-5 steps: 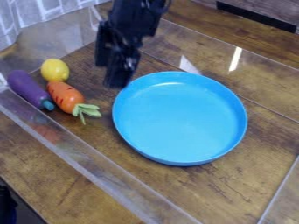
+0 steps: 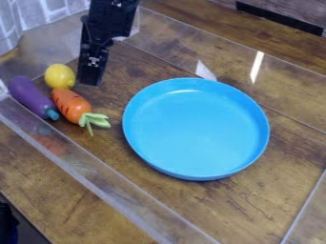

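Note:
My dark gripper (image 2: 91, 67) hangs at the upper left, open, its fingers pointing down just right of a yellow lemon (image 2: 60, 76). Below the lemon lie an orange toy carrot (image 2: 72, 104) with pale green leaves and, to its left, a purple eggplant (image 2: 29, 95). A large blue plate (image 2: 193, 129) rests on the wooden table to their right.
Clear low walls border the wooden table (image 2: 254, 210), along the left and at the back. The table is free in front of the plate and behind it.
My gripper has moved left from above the plate's back-left edge toward the lemon. The vegetables and plate have not moved.

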